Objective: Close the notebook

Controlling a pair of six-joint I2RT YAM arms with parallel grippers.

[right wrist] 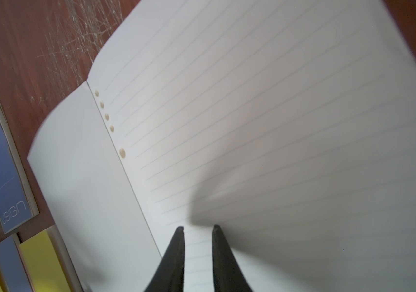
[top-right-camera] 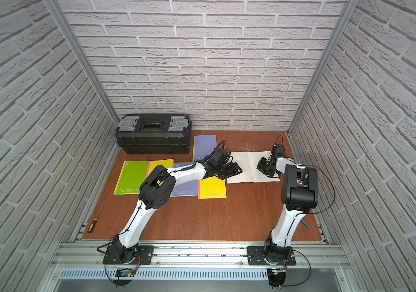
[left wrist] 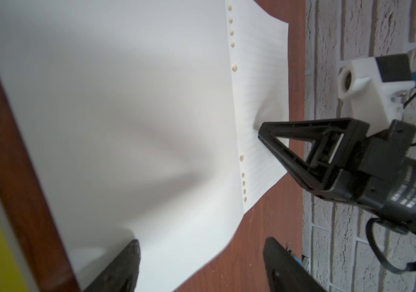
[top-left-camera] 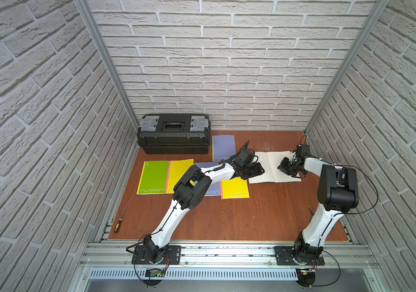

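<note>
The notebook (top-left-camera: 276, 174) lies open on the right side of the table, with a blank white left page (left wrist: 135, 116) and a lined right page (right wrist: 276, 141). At the left page's near outer part is my left gripper, its fingers wide apart. One left finger (left wrist: 125, 270) overlaps the white page in view; no paper shows pinched between them. My right gripper is low over the lined page, its fingertips nearly together with a narrow gap. Only page surface shows behind that gap, and whether the tips press on it is unclear.
Left of the notebook lie a yellow notebook (top-left-camera: 235, 189), a blue one (top-left-camera: 212, 192) and a green one (top-left-camera: 152, 177). Another blue notebook (top-left-camera: 223, 146) is behind, beside the black toolbox (top-left-camera: 174, 135). A screwdriver (top-left-camera: 118, 225) rests at the left edge. The front middle is bare.
</note>
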